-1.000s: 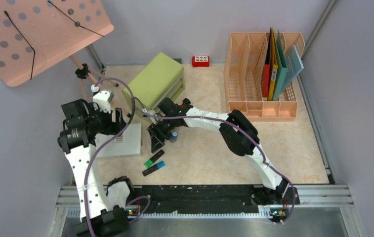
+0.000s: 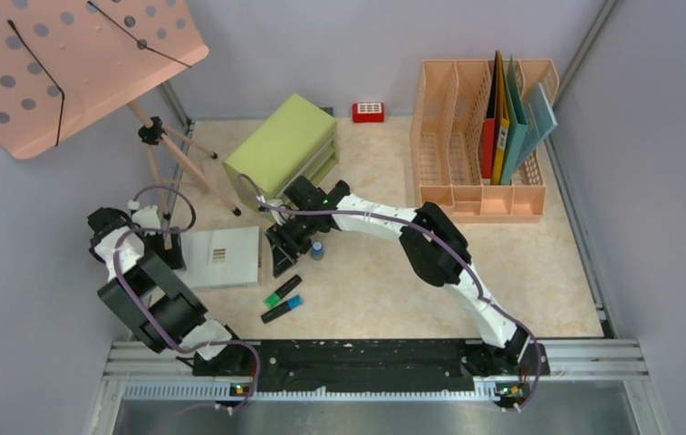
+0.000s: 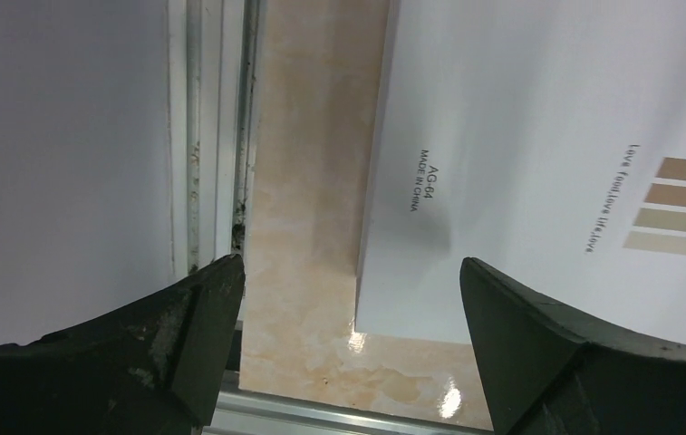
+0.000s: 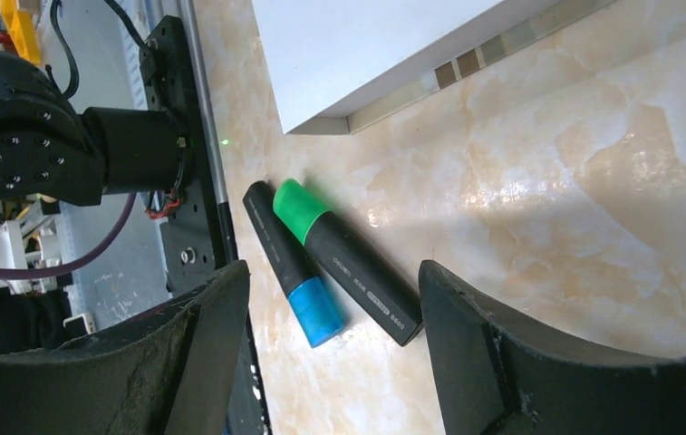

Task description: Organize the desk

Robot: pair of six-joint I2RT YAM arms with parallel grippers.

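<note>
A white flat box [image 2: 230,272] lies at the left of the desk; the left wrist view shows its printed face [image 3: 529,109]. My left gripper [image 2: 162,245] hangs at its left end, open and empty, above the edge. My right gripper [image 2: 289,249] is part open over the desk, right of the white box, nothing seen between its fingers. Beneath and near it lie a green-capped marker [image 4: 357,272] and a blue-capped marker [image 4: 285,254]. A small blue cylinder [image 2: 317,252] stands beside the right gripper.
A green drawer cabinet [image 2: 280,136] stands at the back, a red object [image 2: 368,118] behind. A peach organizer [image 2: 439,199] with folders is at the back right. A pink perforated board on a stand [image 2: 67,63] occupies the upper left. The front right of the desk is clear.
My left arm has moved left and folded down toward the box's left end. The right arm has shifted very slightly.
</note>
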